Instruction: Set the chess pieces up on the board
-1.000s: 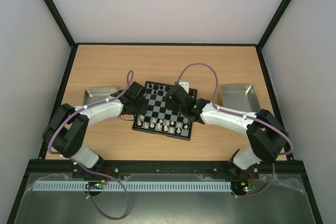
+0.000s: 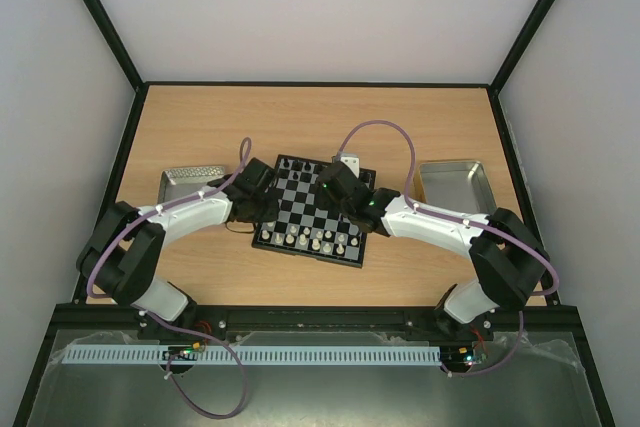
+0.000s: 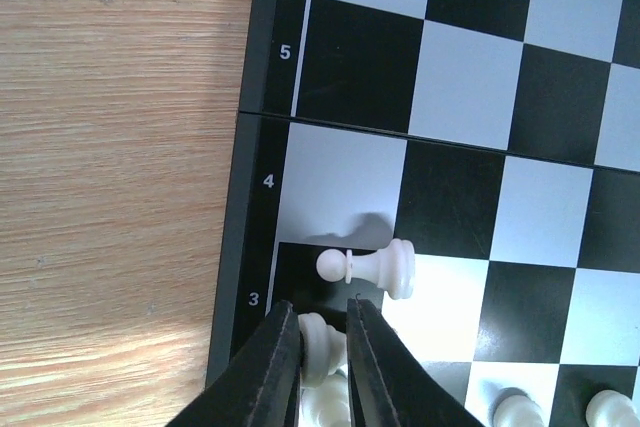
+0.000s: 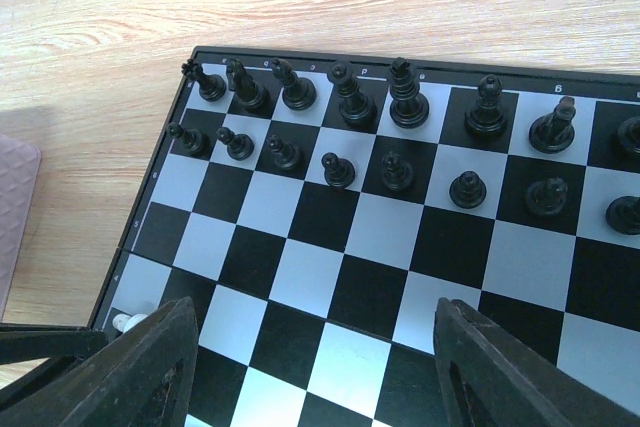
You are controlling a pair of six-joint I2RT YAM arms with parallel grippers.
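A chessboard (image 2: 305,202) holds black pieces along its far rows and white ones along the near rows. In the left wrist view a white pawn (image 3: 368,267) lies on its side near squares 3–4. My left gripper is low at the board's left edge, its fingers around or beside another white piece (image 3: 315,347); whether they grip it is unclear. My right gripper hangs open over the board, with black pieces (image 4: 355,107) upright beyond it.
A metal tray (image 2: 180,187) stands left of the board, partly under the left arm, and another tray (image 2: 460,187) stands at the right. Bare wood (image 2: 300,117) is free behind the board.
The left arm has shifted very slightly; the right arm looks unchanged.
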